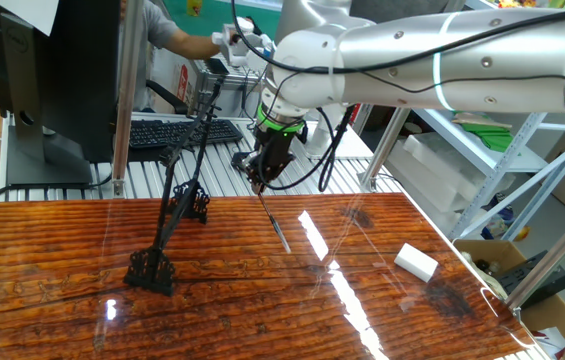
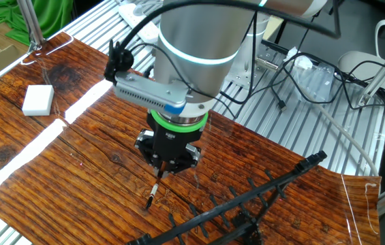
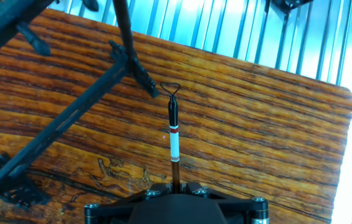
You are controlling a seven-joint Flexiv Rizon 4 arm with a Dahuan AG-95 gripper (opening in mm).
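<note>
A thin brush-like stick (image 3: 174, 144) with a brown shaft, a white band and a black end carrying a small loop is held in my gripper, which is shut on its shaft. In the second exterior view the stick (image 2: 154, 193) slants down from the gripper (image 2: 161, 167), loop end lowest. A black rack (image 1: 174, 215) with two ornate feet and a pegged top bar stands left of the gripper (image 1: 262, 186) in the first exterior view. The stick is apart from the rack. Whether its lower end touches the table cannot be told.
A white block (image 1: 417, 262) lies on the right of the glossy wooden tabletop (image 1: 252, 310). Behind are a keyboard (image 1: 184, 133) and a monitor (image 1: 62, 80). Metal posts rise at the table's edges. Between rack and block the wood is clear.
</note>
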